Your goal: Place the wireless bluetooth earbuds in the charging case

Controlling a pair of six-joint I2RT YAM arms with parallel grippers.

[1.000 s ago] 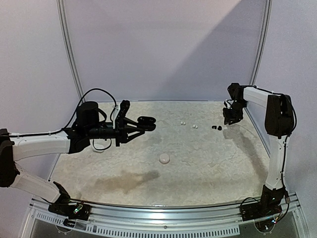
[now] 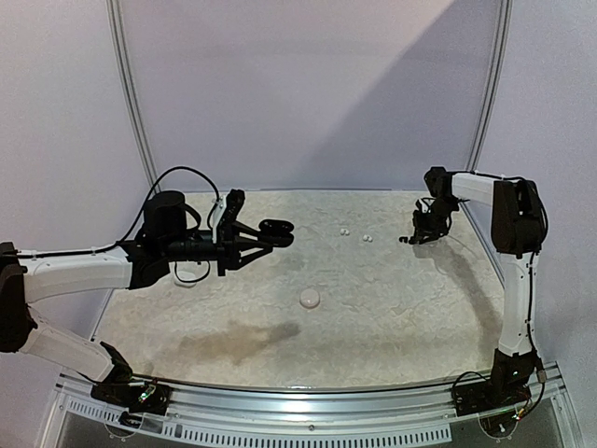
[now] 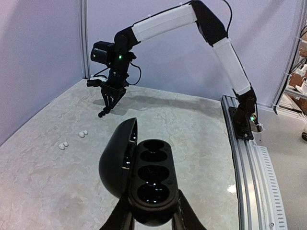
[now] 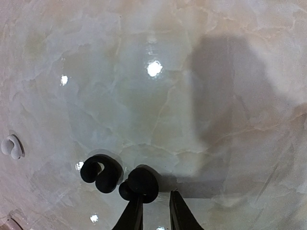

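Note:
A black charging case [image 3: 153, 170] with its lid raised is held by my left gripper [image 2: 265, 241], which is shut on it above the table. Its wells appear empty in the left wrist view. Two black earbuds lie together on the table: one earbud [image 4: 101, 173] to the left, the other earbud [image 4: 143, 182] at the tip of my right gripper's left finger [image 4: 136, 211]. Low over the table, my right gripper is part open, with a clear gap between that earbud and its right finger. In the top view this gripper hides part of the pair.
A pair of white earbuds [image 2: 344, 231] lies near the middle back. A round white case [image 2: 310, 298] sits nearer the front. Another white object [image 2: 185, 281] lies partly below the left arm. Open table spreads across the front right.
The right gripper has come down and to the left to the black earbuds, now covering one of them from above. My left arm and the case have stayed still.

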